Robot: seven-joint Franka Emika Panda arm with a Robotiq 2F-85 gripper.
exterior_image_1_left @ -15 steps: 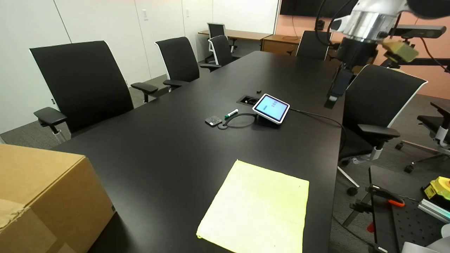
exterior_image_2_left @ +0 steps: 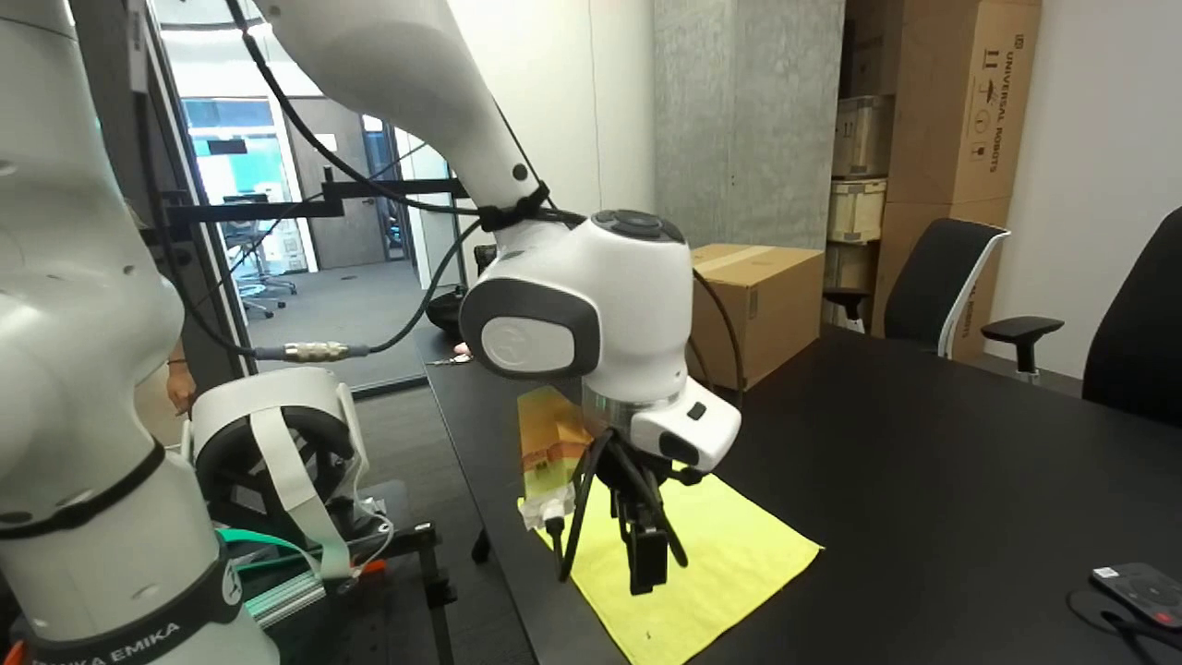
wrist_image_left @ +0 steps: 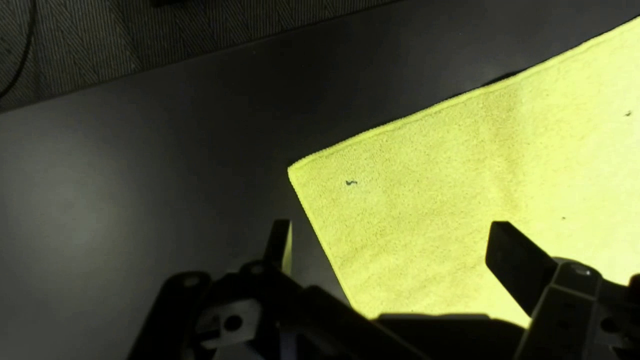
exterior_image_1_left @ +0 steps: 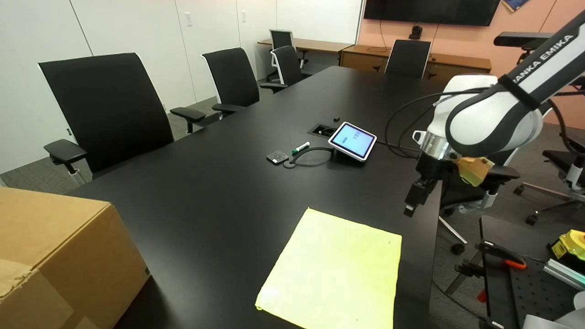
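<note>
A yellow cloth (exterior_image_1_left: pixel 340 268) lies flat and spread out on the black table, near its right edge in exterior view 1. In the wrist view one corner and two hemmed edges of the cloth (wrist_image_left: pixel 420 192) show, with a small dark mark by the corner. My gripper is open, its fingers wide apart with nothing between them. One finger appears over the bare table and the other over the cloth. From exterior view 1, the gripper (exterior_image_1_left: pixel 410 209) hangs above the table beyond the cloth's far right corner, apart from it.
A cardboard box (exterior_image_1_left: pixel 71 257) stands on the table at the left. Farther back are a touch-screen tablet (exterior_image_1_left: pixel 353 140), a green-and-white marker (exterior_image_1_left: pixel 301 147) and a small black device (exterior_image_1_left: pixel 277 157). The table between box and cloth is clear. A cart (exterior_image_1_left: pixel 521 274) stands beyond the table's edge.
My arm has come down and toward the cloth, from high over the table's far right side. The cloth has not moved.
</note>
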